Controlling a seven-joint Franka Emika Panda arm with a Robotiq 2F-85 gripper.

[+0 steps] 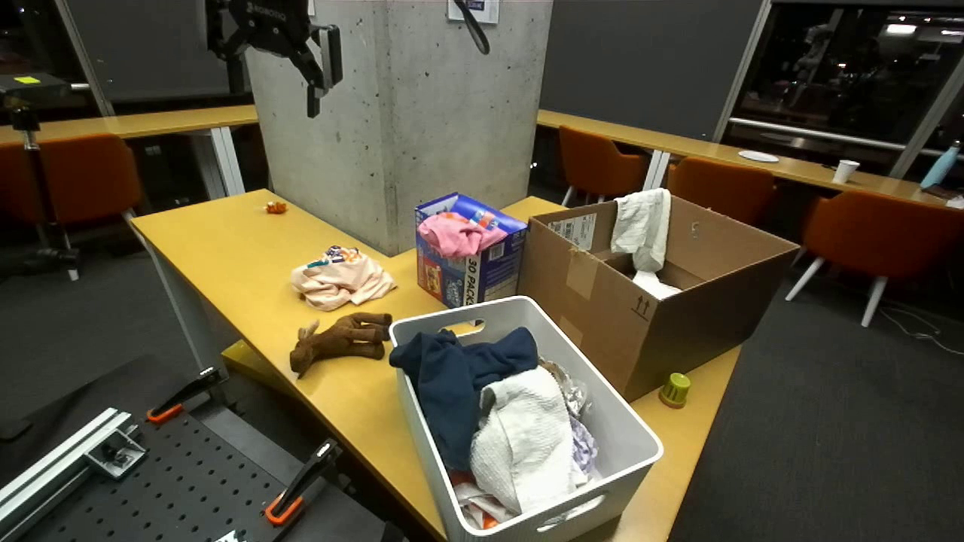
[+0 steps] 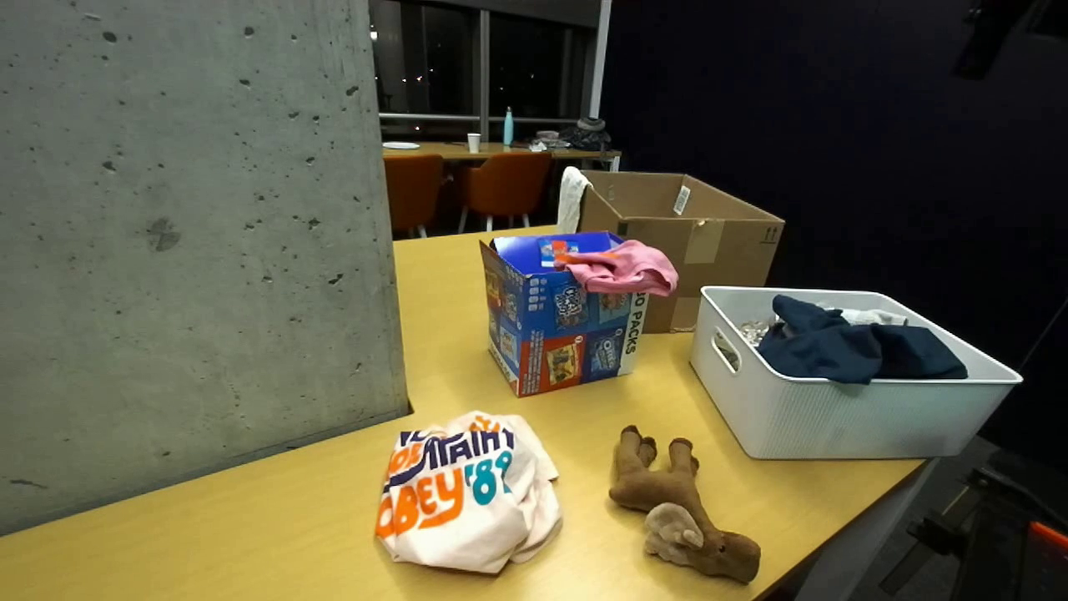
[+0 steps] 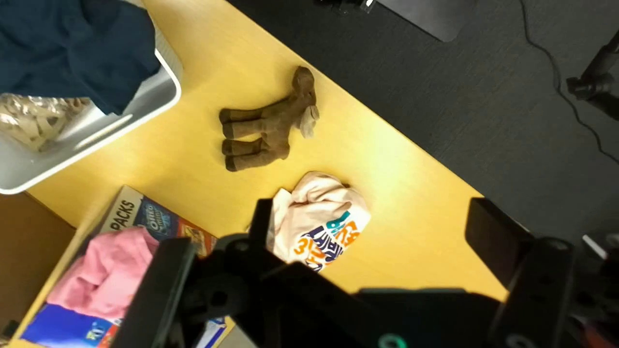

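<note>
My gripper hangs high above the far part of the table in the first exterior view, its fingers apart and empty. In the wrist view its dark fingers are spread wide over the table. A crumpled cream shirt with coloured lettering lies below, partly covered by the left finger. Beside it a brown plush moose rests on its side near the table edge. Pink cloth drapes over the rim of a blue snack box. The white basket holds a navy cloth and a white cloth.
Behind the basket stands a large open cardboard box with a white cloth over its rim. A concrete pillar borders the table. A green-capped item and a small orange object sit near opposite edges.
</note>
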